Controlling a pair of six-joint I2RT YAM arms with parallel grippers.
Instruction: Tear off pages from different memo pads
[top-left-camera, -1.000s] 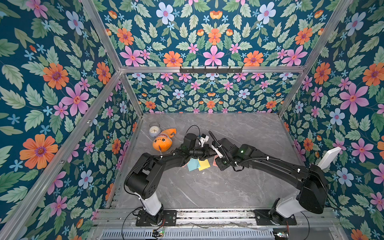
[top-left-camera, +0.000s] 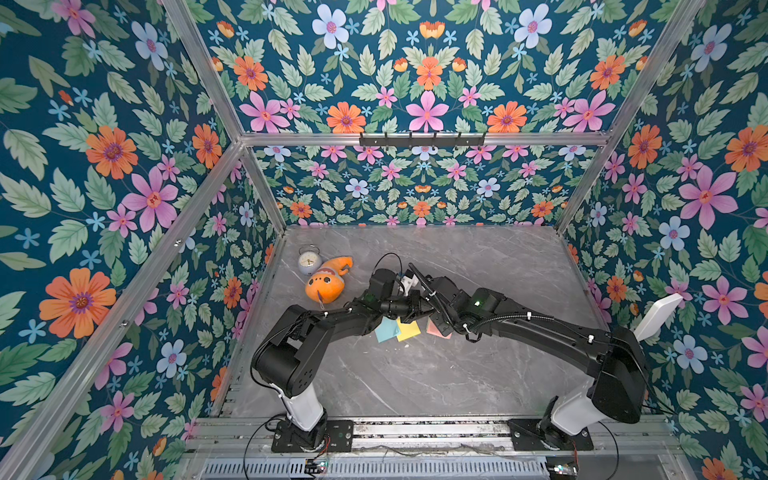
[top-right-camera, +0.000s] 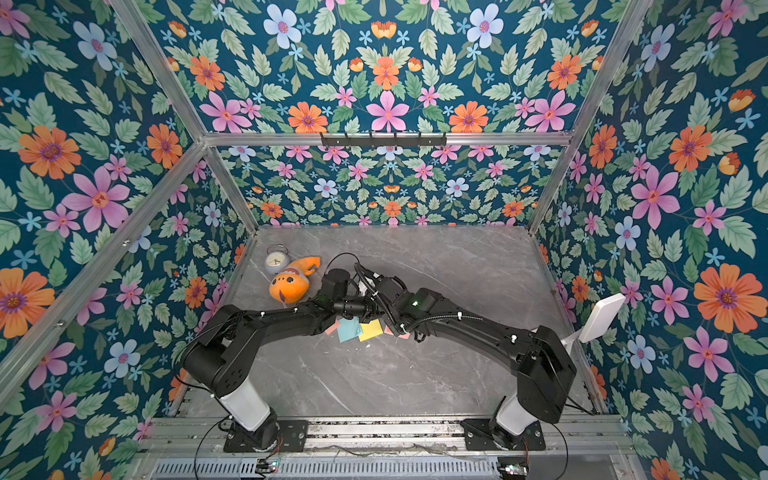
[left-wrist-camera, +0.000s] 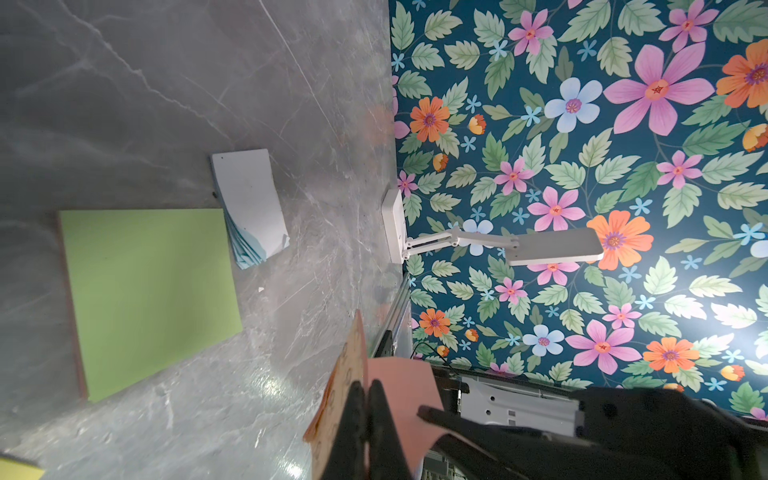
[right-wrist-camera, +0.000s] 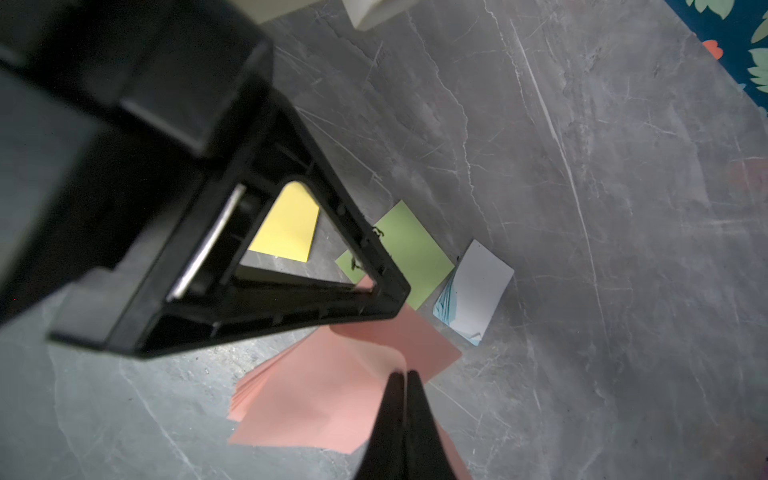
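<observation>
My left gripper is shut on a pink memo pad (left-wrist-camera: 400, 376), whose pages fan out around its fingers. My right gripper is shut, its tips against the fanned pink pages in the right wrist view; I see nothing clearly between them. A green pad (left-wrist-camera: 152, 288) and a white pad with pale blue edges (left-wrist-camera: 248, 200) lie on the table. A yellow pad (top-left-camera: 406, 329) and a blue sheet (top-left-camera: 386, 332) lie below the grippers in the top left view, where the arms hide the fingertips.
An orange plush toy (top-left-camera: 325, 284) and an alarm clock (top-left-camera: 309, 260) stand back left. A white lamp (left-wrist-camera: 552, 246) shows at the side. Apart from the toy and clock, the table (top-left-camera: 496, 248) is clear behind and in front of the arms.
My right arm has shifted slightly, and more pink paper shows beneath it. My left arm has barely moved.
</observation>
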